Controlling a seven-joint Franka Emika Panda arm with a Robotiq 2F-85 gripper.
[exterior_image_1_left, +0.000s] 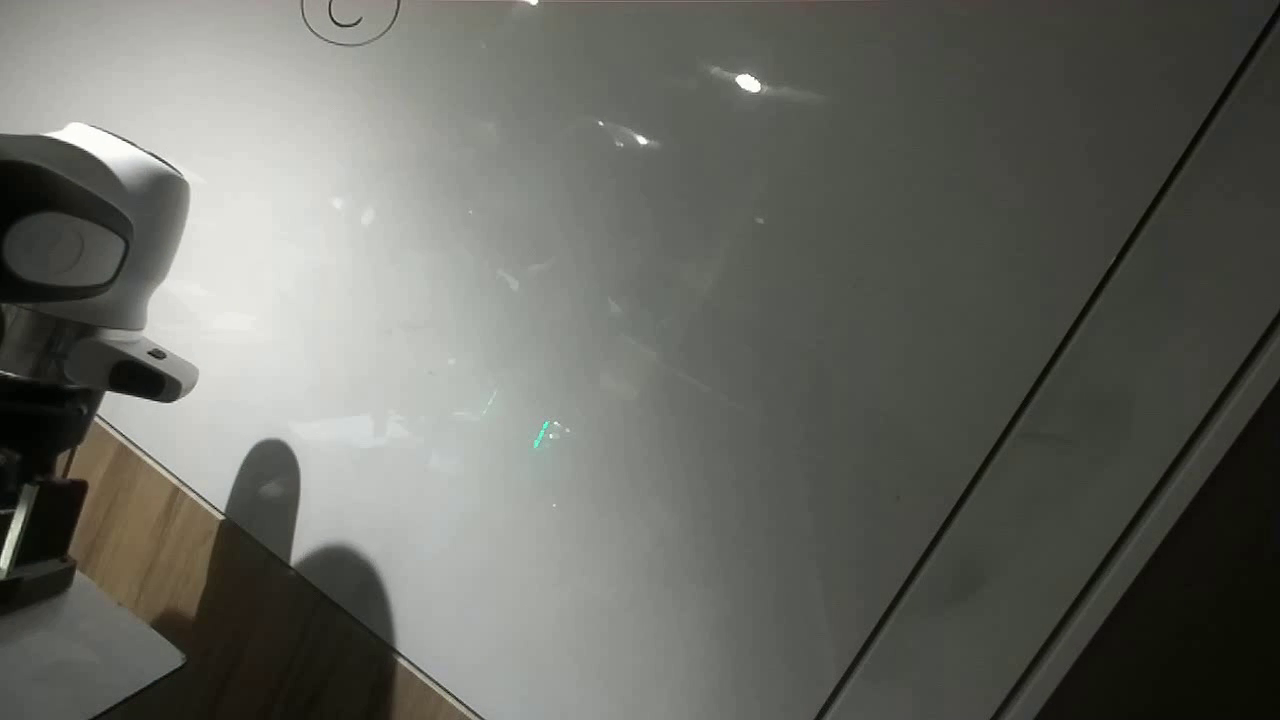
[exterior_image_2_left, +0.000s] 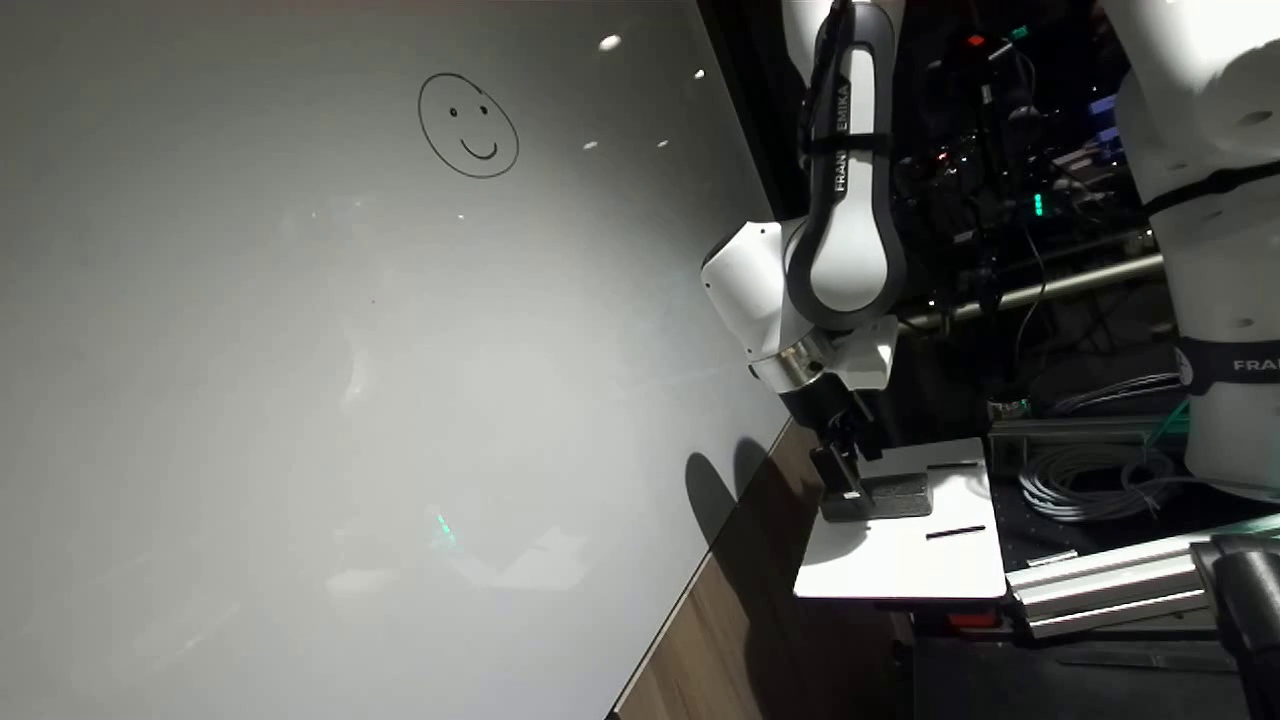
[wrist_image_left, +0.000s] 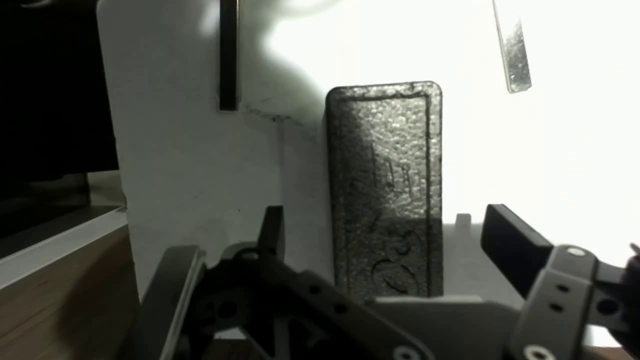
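Note:
A dark, rounded rectangular block like a whiteboard eraser lies flat on a small white platform in the wrist view. My gripper stands open over its near end, one finger to the left and the other finger to the right. Gaps show between the block and both fingers. From exterior view 2, the gripper is low at the left part of the eraser, partly covering it. Whether the fingertips reach down beside the block cannot be told.
Two thin strips, one dark and one shiny, lie either side of the eraser. A large whiteboard with a drawn smiley face stands beside the arm. Cables and metal rails lie beyond the platform.

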